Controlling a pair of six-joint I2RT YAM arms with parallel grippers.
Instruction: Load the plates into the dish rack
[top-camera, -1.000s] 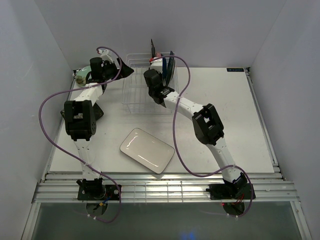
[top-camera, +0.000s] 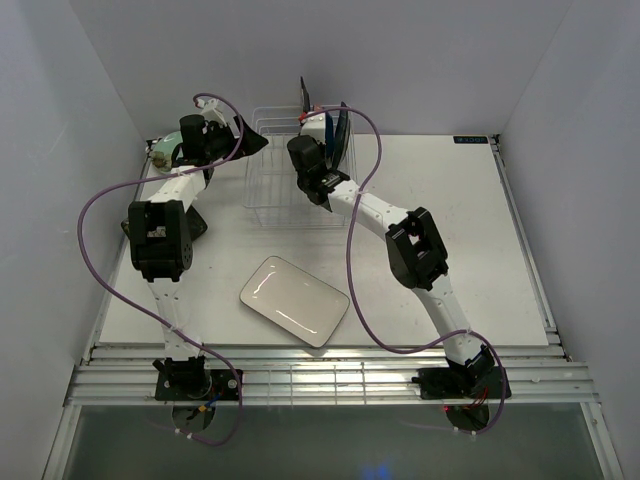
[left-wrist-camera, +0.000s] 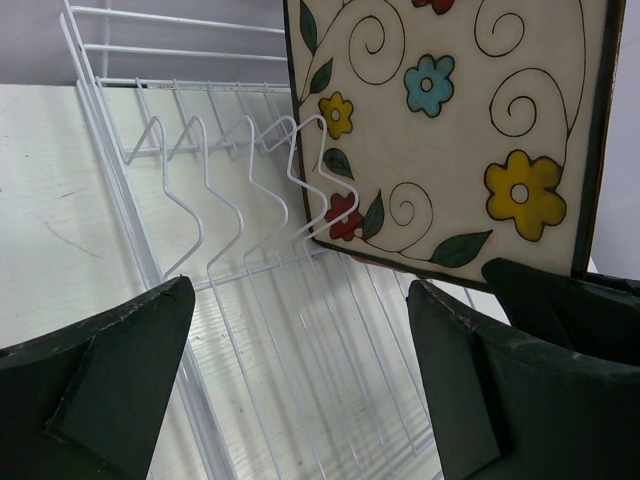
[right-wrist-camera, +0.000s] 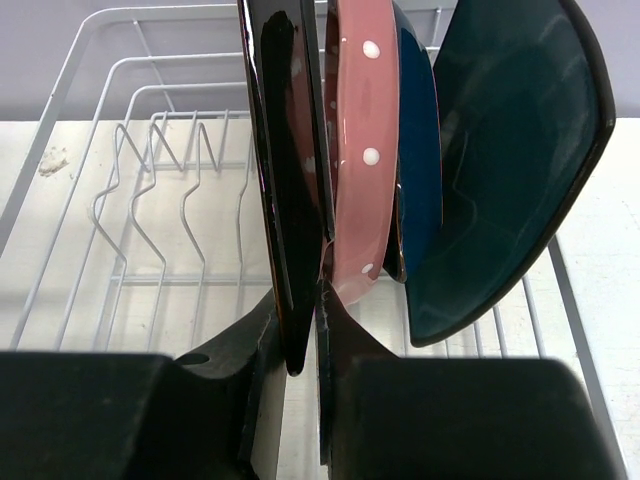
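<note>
My right gripper is shut on a dark-edged plate (right-wrist-camera: 290, 190) standing upright in the dish rack (right-wrist-camera: 80, 80); a pink dotted plate (right-wrist-camera: 360, 160), a blue plate (right-wrist-camera: 425, 130) and a dark teal plate (right-wrist-camera: 520, 150) stand beside it. In the left wrist view a flowered plate face (left-wrist-camera: 420, 130) is upright at the rack's right side. My left gripper is open above the rack's left part, with nothing between its fingers. A flat off-white plate (top-camera: 294, 300) lies on the counter in front of the rack.
A green item (top-camera: 163, 150) and a dark item (top-camera: 198, 225) sit at the left, partly under the left arm. The rack's left part is empty. The counter (top-camera: 460, 220) is clear at the right.
The upright plate at the back of the rack, held by my right gripper, has shifted very slightly; both arms are otherwise nearly still.
</note>
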